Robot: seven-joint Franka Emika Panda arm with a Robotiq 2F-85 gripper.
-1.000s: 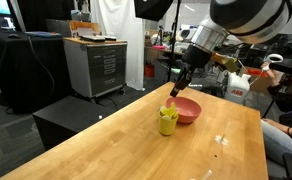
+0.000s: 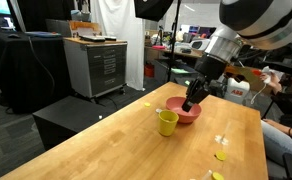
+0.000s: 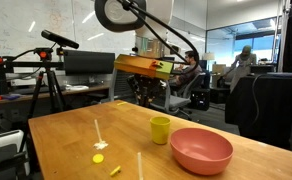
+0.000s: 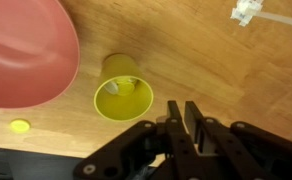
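Observation:
My gripper is above the table close to the yellow cup, its fingers slightly apart with nothing visible between them. In exterior view 1 the gripper (image 2: 189,105) hangs in front of the red bowl. The yellow cup (image 4: 104,72) stands upright beside that bowl (image 4: 26,60); seen from above, something small and pale lies inside it. Exterior view 2 has the cup (image 3: 160,130) behind and left of the wide red bowl (image 3: 201,148), both on the wooden table. The bowl's visible inside looks empty.
A yellow disc (image 3: 98,158) and a small yellow piece (image 3: 115,170) lie on the table. Two thin white sticks are there too, one (image 3: 98,131) farther back and one (image 3: 140,166) near the front. In exterior view 2 the table left of the cup (image 2: 96,145) holds the yellow pieces and white sticks.
A second ago the gripper was over the cup, with something yellow at the cup's top. It moved right and lower. Cup and bowl have stayed in place.

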